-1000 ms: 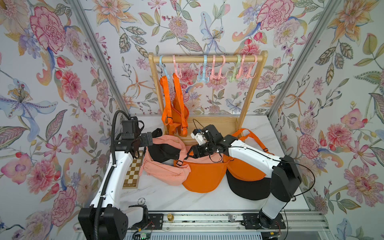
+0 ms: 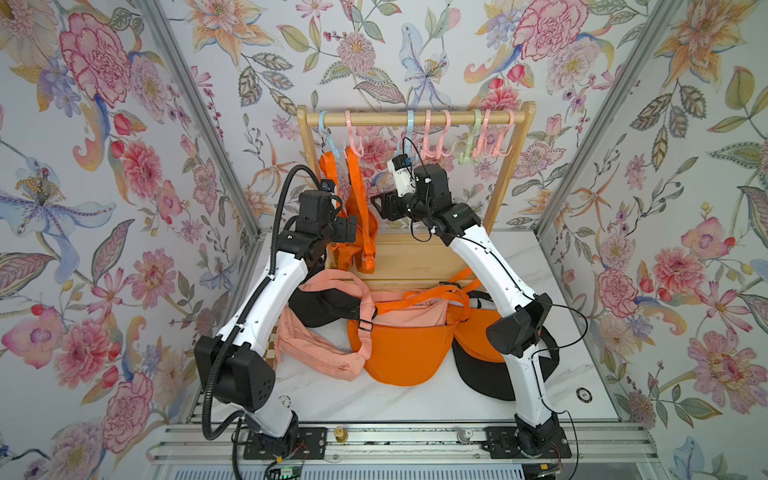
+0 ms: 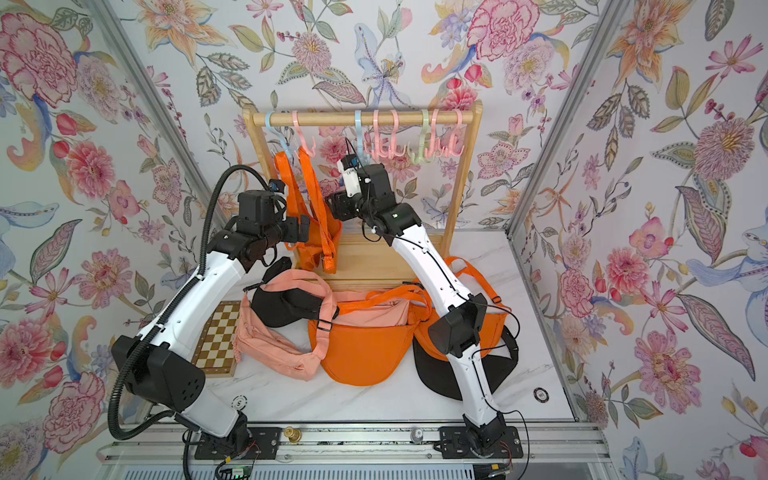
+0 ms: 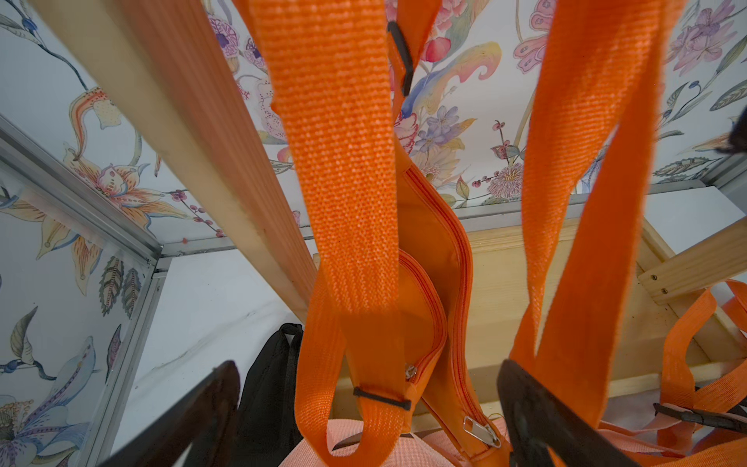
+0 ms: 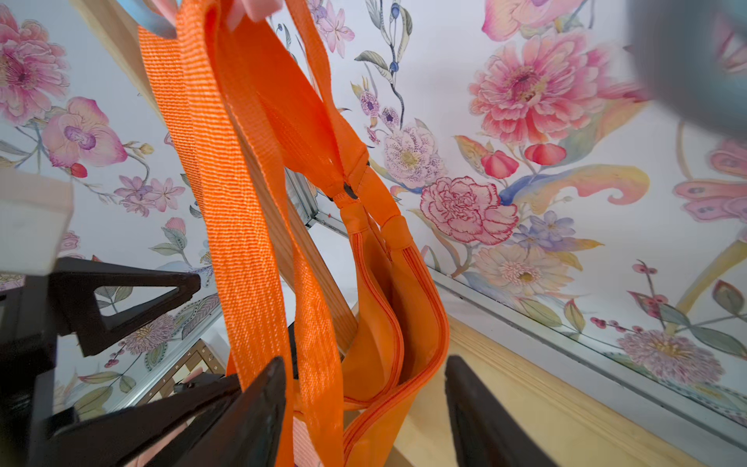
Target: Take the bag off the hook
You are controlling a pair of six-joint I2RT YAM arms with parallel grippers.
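Observation:
An orange bag (image 2: 365, 240) hangs by two straps from the rack's left end, by a blue hook (image 2: 321, 121) and a pink hook (image 2: 349, 120). Close on its left side, my left gripper (image 2: 349, 229) stands open. The left wrist view has one orange strap (image 4: 342, 194) between the spread fingers, though its depth is unclear. From the right my right gripper (image 2: 379, 207) faces the bag, also open. Orange straps (image 5: 241, 257) cross close to its left finger in the right wrist view, where the left gripper's dark fingers (image 5: 124, 295) also show beside the straps.
Several empty hooks (image 2: 477, 136) hang along the wooden rail (image 2: 392, 119). On the table below lie a pink bag (image 2: 320, 352), an orange bag (image 2: 408, 352) and, at right, orange and black bags. A checkered board (image 3: 216, 340) lies at the left.
Both arms have risen to the hanging bag's height. The left gripper has come in from the left and the right gripper from the lower right; the bag hangs on the same hooks.

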